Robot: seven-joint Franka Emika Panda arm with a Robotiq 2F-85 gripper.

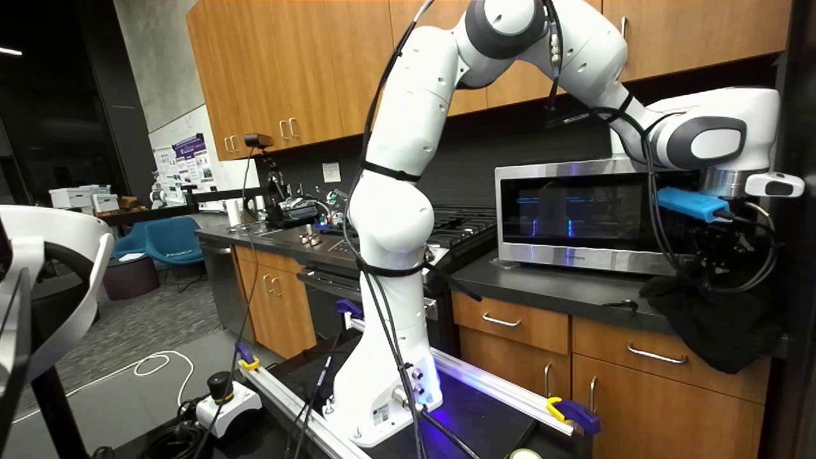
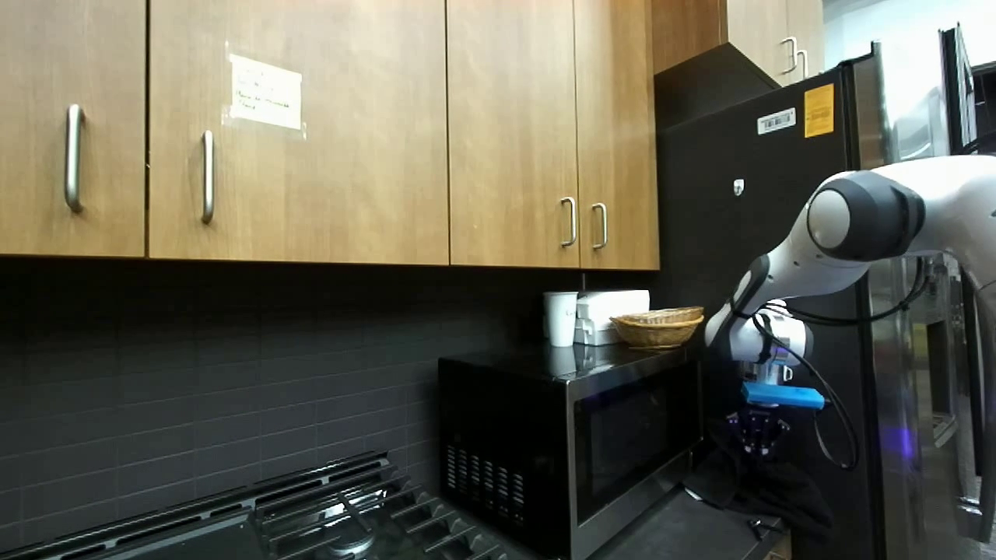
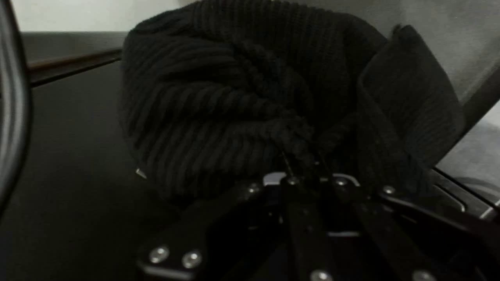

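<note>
A dark ribbed cloth (image 3: pixel 201 112) fills the upper middle of the wrist view, bunched toward the fingertips. My gripper is shut on a gathered fold of it. In exterior view 1 the cloth (image 1: pixel 715 329) lies at the right end of the counter, part of it hanging over the front edge across a drawer front. The gripper (image 1: pixel 719 264) is just above it there, dark and hard to make out among cables. Exterior view 2 shows the gripper (image 2: pixel 756 443) over the dark cloth (image 2: pixel 780 490), to the right of the microwave.
The microwave (image 1: pixel 597 256) stands directly left of the gripper, with a wicker basket (image 2: pixel 658 334) and white cup (image 2: pixel 560 319) on top. A dark refrigerator (image 2: pixel 775 271) borders the other side. A small black object (image 1: pixel 621 305) lies on the counter (image 1: pixel 535 291).
</note>
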